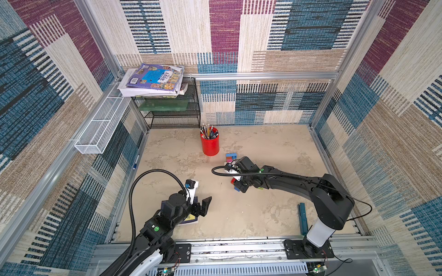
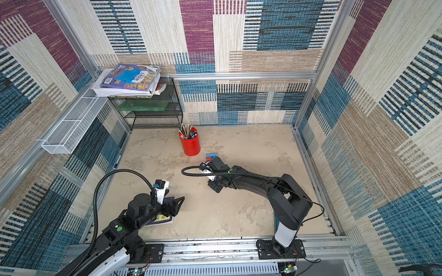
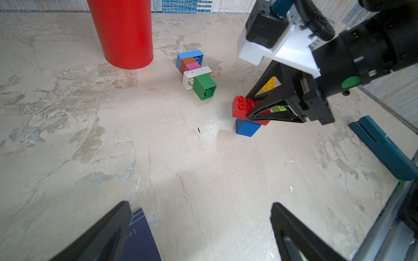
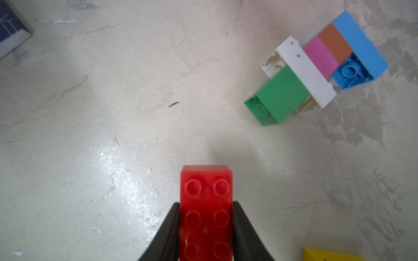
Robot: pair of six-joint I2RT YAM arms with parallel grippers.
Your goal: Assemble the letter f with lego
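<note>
In the left wrist view a red brick (image 3: 239,107) rests on top of a blue brick (image 3: 247,127). My right gripper is shut on the red brick. Behind, a cluster of bricks lies together: green (image 4: 285,93), white (image 4: 304,65), pink (image 4: 321,56), brown (image 4: 335,42) and blue (image 4: 361,43). A yellow brick (image 4: 331,255) and a partly hidden lime brick are beside my right gripper. My left gripper (image 1: 205,206) stands open over the front left of the table, with nothing between its fingers.
A red pen cup (image 1: 210,145) stands at the back, near a wire shelf with books. A dark booklet (image 3: 139,239) lies under my left arm. A teal stapler-like object (image 1: 303,218) is at the front right. The table's centre front is clear.
</note>
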